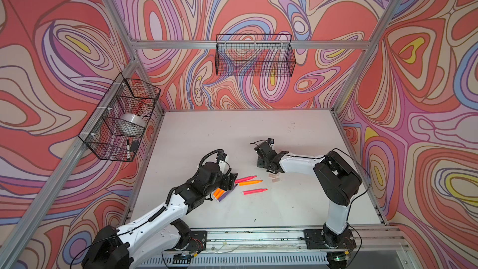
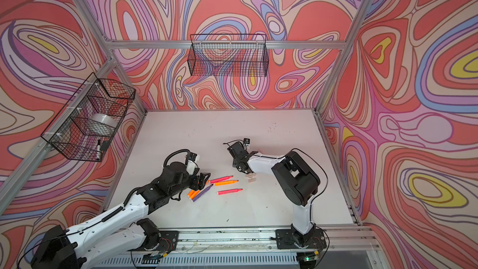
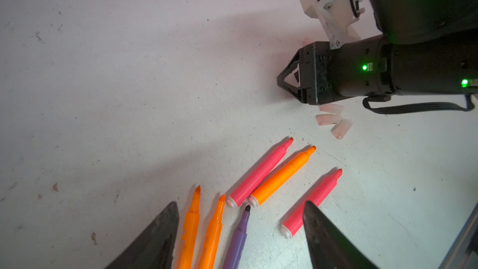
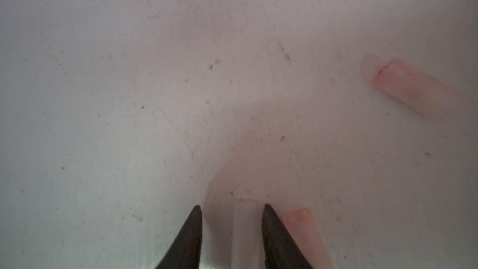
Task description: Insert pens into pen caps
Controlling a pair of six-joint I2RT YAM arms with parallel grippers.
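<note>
Several uncapped pens lie on the table in the left wrist view: two orange pens side by side, a purple pen, a pink pen beside another orange one, and a separate pink pen. My left gripper is open above them, holding nothing. My right gripper points down, its fingers apart around a translucent cap; the cap is nearer the right-hand finger, with a gap on the other side. A pinkish cap lies just outside that finger. Another cap lies farther off.
Small caps cluster by the right gripper, right of the pens. Clear table stretches behind both arms. Wire baskets hang on the back and left frame.
</note>
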